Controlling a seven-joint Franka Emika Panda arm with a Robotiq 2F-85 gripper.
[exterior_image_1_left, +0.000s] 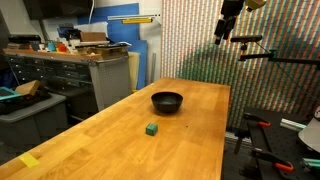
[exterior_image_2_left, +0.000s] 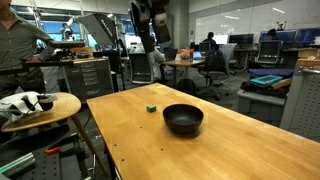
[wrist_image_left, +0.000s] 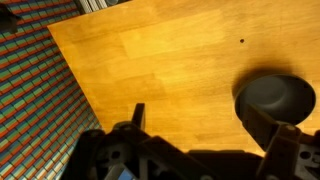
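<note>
A black bowl (exterior_image_1_left: 167, 102) rests on the wooden table (exterior_image_1_left: 105, 130); it also shows in the second exterior view as a dark bowl (exterior_image_2_left: 183, 119). A small green block (exterior_image_1_left: 151, 129) lies on the table apart from the bowl. High above the surface, my gripper (exterior_image_1_left: 219, 40) points downward. In the wrist view, the gripper has its fingers spread wide, with only table between them. The bowl (wrist_image_left: 277, 98) appears at the right there, partly covered by one finger. The green block is outside the wrist view.
A yellow strip (exterior_image_1_left: 29, 160) lies at the table's near left. The patterned screen (exterior_image_1_left: 195, 45) stands behind the far end. A round side table (exterior_image_2_left: 40, 112) with things on it is at the left in the second exterior view. Much of the wooden tabletop is bare.
</note>
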